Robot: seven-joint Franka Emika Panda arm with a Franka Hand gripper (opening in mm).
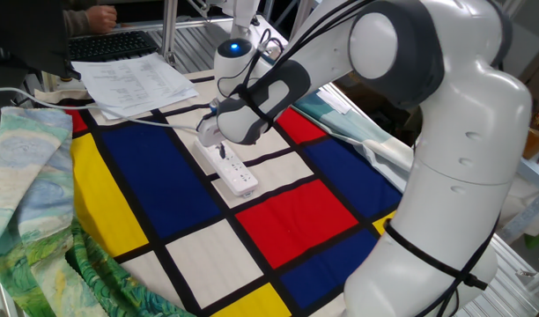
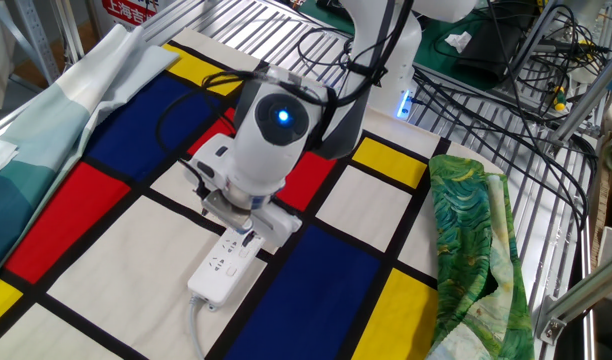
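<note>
A white power strip (image 1: 232, 172) with several sockets lies on the patterned cloth. Its lower half shows in exterior view 1, and in exterior view 2 the strip (image 2: 222, 272) has its cable running off the near end. Right over the strip's other end hangs my gripper (image 1: 221, 151), pointing down. In exterior view 2 the gripper (image 2: 250, 238) covers that end of the strip, and a small dark piece shows close to the sockets. Whether the fingertips touch the strip, or hold anything between them, is hidden by the gripper's white body.
The cloth (image 1: 161, 180) of coloured blocks is mostly bare around the strip. Papers (image 1: 133, 84) and a keyboard (image 1: 115, 44) lie at the far side. A bunched green cloth (image 2: 469, 235) borders the table; a pale cable (image 1: 40, 90) crosses to the strip's far end.
</note>
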